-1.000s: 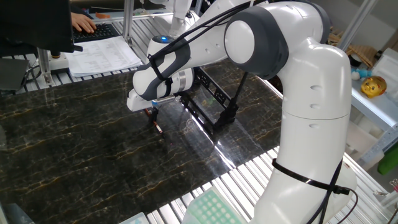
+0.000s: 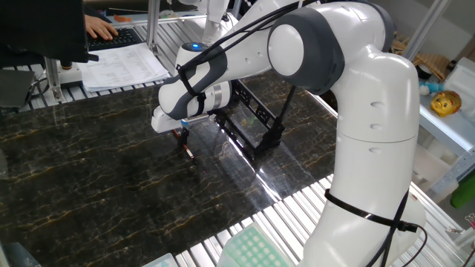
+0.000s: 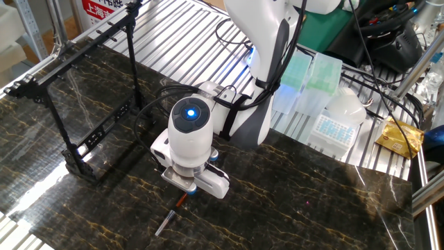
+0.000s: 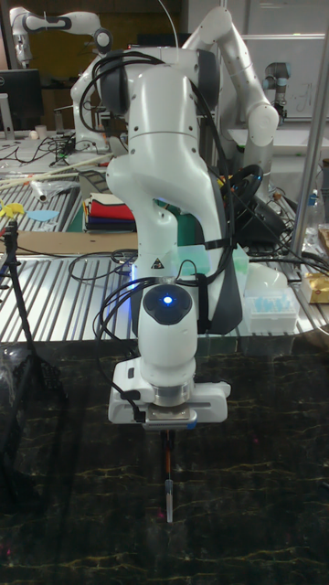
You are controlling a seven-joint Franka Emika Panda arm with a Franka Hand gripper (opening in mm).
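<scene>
A slim brown pen-like stick with a pale tip (image 2: 191, 155) is on or just above the dark marble-patterned table (image 2: 89, 163). Directly over its rear part is my gripper (image 2: 183, 138), pointing down, with a dark finger close beside the stick. From the opposite side, the stick (image 3: 166, 222) emerges from beneath the white gripper body, its pale end farthest from the hand. In the front view the stick (image 4: 168, 497) also runs out from under the gripper. The hand's body hides most of the fingers, so whether they close on the stick is unclear.
A black open frame (image 3: 107, 128) stands on the table near the gripper. Pale green boxes (image 2: 254, 248) and a white tip rack (image 3: 333, 135) sit on the slatted metal surface. Papers (image 2: 122, 68) lie beyond the far edge of the table, by the keyboard. Much of the dark tabletop is bare.
</scene>
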